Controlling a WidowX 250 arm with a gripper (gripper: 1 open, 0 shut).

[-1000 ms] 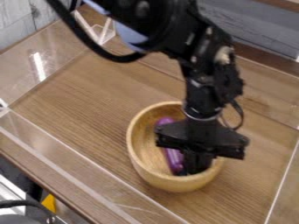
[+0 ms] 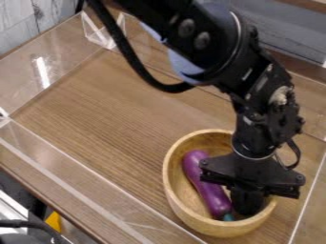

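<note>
A tan round bowl (image 2: 182, 170) sits at the lower right of the camera view, holding a purple elongated object (image 2: 203, 176) and a small teal piece (image 2: 228, 217). My black gripper (image 2: 251, 195) is lowered into the right side of the bowl, its body hiding much of the interior. Its fingertips are dark and hard to make out, so whether anything is between them does not show.
The wooden table (image 2: 95, 124) is clear to the left and behind the bowl, with transparent edging along the left. A grey wall stands at the back right.
Over the last second the arm and bowl have shifted to the right in view. The gripper stays down at the bowl's right side.
</note>
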